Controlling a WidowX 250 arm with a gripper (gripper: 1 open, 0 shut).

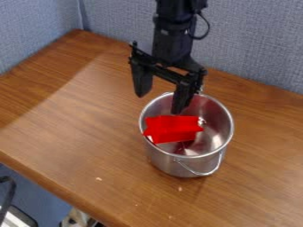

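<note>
A metal bucket (207,155) with a thin wire handle stands on the wooden table, holding a red object (169,128). My black gripper (162,89) hangs over the bucket's back part, its two fingers spread wide open, the right one low near the rim and the left one higher, outside the bucket to the upper left. Nothing shows between the fingers.
The wooden table (71,115) is clear to the left and right of the bucket. A grey textured partition (254,49) runs along the back and left. Some cables and hardware show at the lower left, off the table.
</note>
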